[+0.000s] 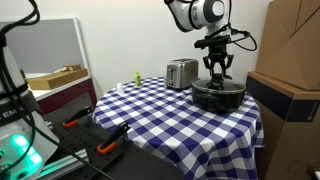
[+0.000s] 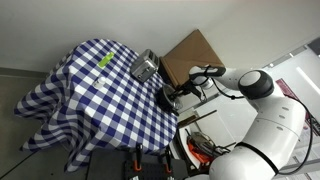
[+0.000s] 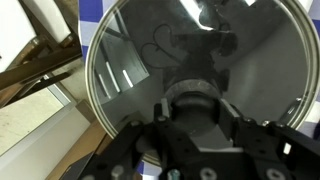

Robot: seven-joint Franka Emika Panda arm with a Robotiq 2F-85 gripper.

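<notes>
A black pot point(image 1: 220, 101) with a glass lid point(image 1: 236, 86) stands at the table's right side. The lid covers it in exterior view 1. From above, the wrist view shows the lid's clear glass point(image 3: 140, 62) with a metal rim and a round dark knob point(image 3: 193, 110) at its centre. My gripper is shut on that knob, one finger to each side. In exterior view 2 the gripper point(image 2: 176, 92) reaches down over the pot point(image 2: 163, 98), and the arm partly hides the contact.
A silver toaster point(image 1: 182, 73) stands just left of the pot. A green bottle point(image 1: 138, 79) and a white item point(image 1: 120, 87) sit farther left on the checkered cloth point(image 1: 165, 122). Cardboard boxes point(image 1: 283, 105) rise close on the right. The cloth's middle is clear.
</notes>
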